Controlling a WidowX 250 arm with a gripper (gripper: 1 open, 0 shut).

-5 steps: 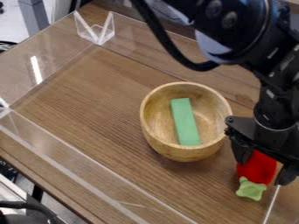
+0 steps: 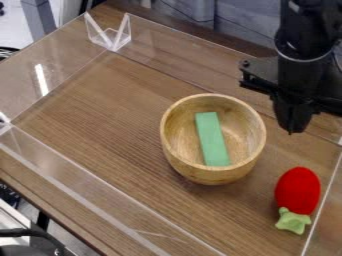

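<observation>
My dark gripper [image 2: 297, 112] hangs at the upper right, beside and above the wooden bowl; it looks shut, with nothing visible between its fingers. The wooden bowl [image 2: 179, 135] holds a green bar-shaped item [image 2: 213, 138]. Below the gripper, apart from it, a red object [image 2: 298, 189] with a light green leafy top [image 2: 293, 221] lies on the table at the lower right.
A small white wire or plastic holder [image 2: 110, 30] stands at the back left. The wooden table [image 2: 80, 120] is largely clear on the left. Dark cables or parts sit at the lower-left edge.
My gripper has risen up and back, away from the red object, which is now uncovered and lies on the table. The bowl has not moved.
</observation>
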